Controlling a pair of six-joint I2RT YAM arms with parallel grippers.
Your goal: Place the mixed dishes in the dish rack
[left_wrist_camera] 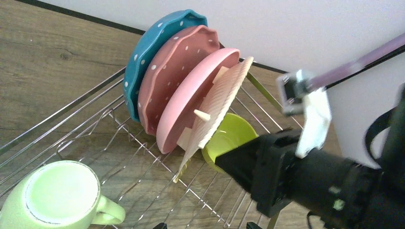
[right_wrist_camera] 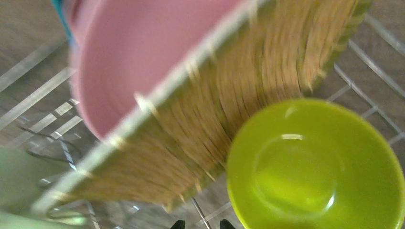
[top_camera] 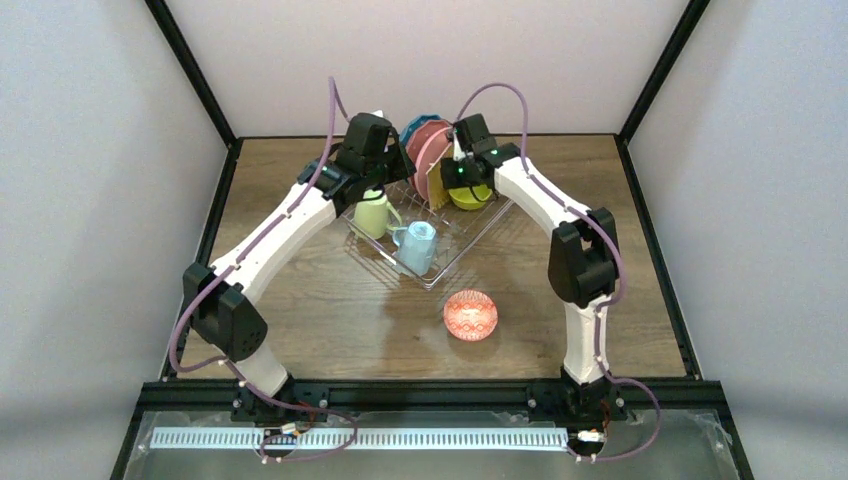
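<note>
In the dish rack stand a blue plate, a pink plate with dots, a plain pink plate and a woven tan plate. A lime-green bowl rests right beside the woven plate. A pale green mug and a light blue mug sit in the rack's nearer part. My left gripper is open over the rack, its fingertips far apart. Above the bowl and woven plate, my right gripper shows a smaller gap between its fingertips, with nothing in it.
A small red-and-white patterned bowl lies on the table in front of the rack. Bare wood surrounds it. Both forearms reach over the rack from the sides, and the two grippers are close together.
</note>
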